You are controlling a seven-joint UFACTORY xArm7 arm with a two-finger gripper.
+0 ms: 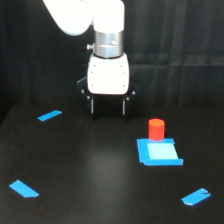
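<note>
My gripper [108, 106] hangs over the rear part of the dark table, its two thin fingers spread apart with nothing between them. A small red block [156, 129] stands to the right of it and nearer the camera. The block is at the rear edge of a blue-bordered square with a pale middle [161, 152]. It is well apart from the fingers, and whether it overlaps the blue border is hard to tell.
Strips of blue tape mark the table: one at the back left [50, 115], one at the front left [23, 188] and one at the front right [196, 197]. The middle of the table [95, 165] is bare. A dark curtain hangs behind.
</note>
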